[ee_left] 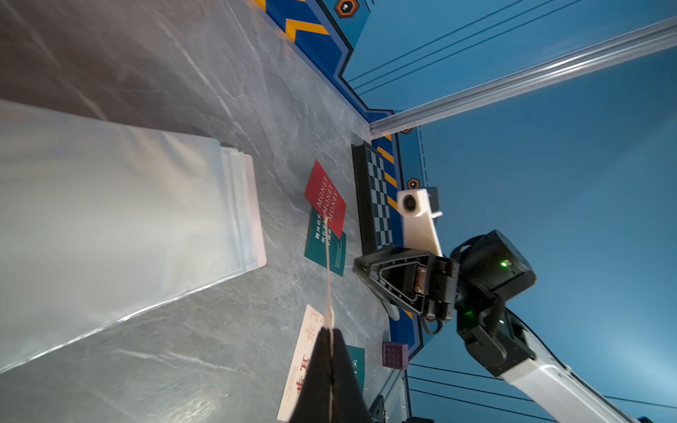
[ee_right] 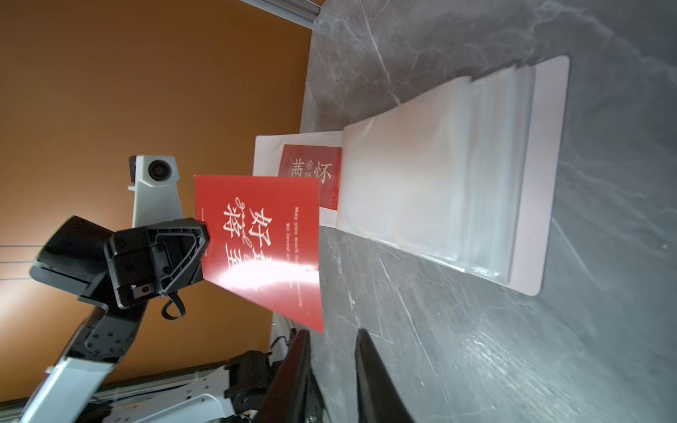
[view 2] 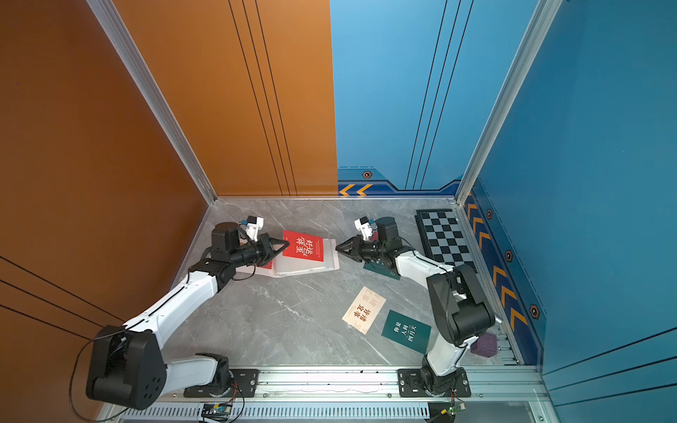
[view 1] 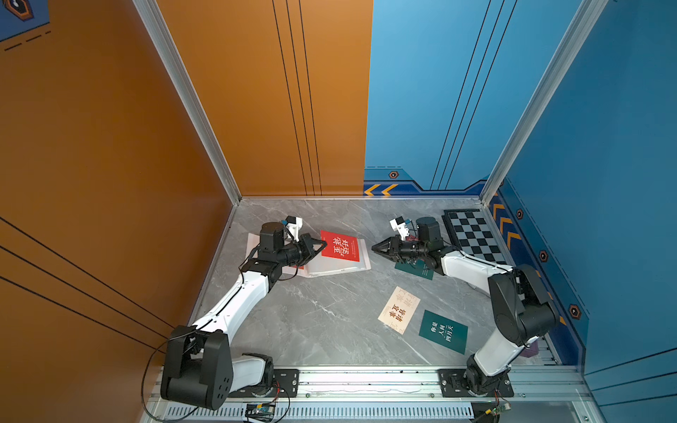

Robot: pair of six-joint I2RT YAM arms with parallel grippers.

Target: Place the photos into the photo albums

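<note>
My left gripper (view 1: 318, 245) is shut on a red photo with white writing (ee_right: 261, 232), held over the album. The photo album (ee_right: 409, 169) lies open with clear sleeves; another red photo (ee_right: 310, 169) shows on its left part. Right of the album, my right gripper is part open with nothing between its fingers. A red photo (ee_left: 323, 197) and a green one (ee_left: 317, 246) lie near the right arm. A cream photo (view 1: 399, 308) and a green photo (view 1: 443, 330) lie at the front right.
A checkered board (view 1: 472, 232) lies at the back right, and a purple block (view 2: 484, 345) at the front right. Grey table surface (view 1: 317, 324) is clear at front left. Walls enclose the back and sides.
</note>
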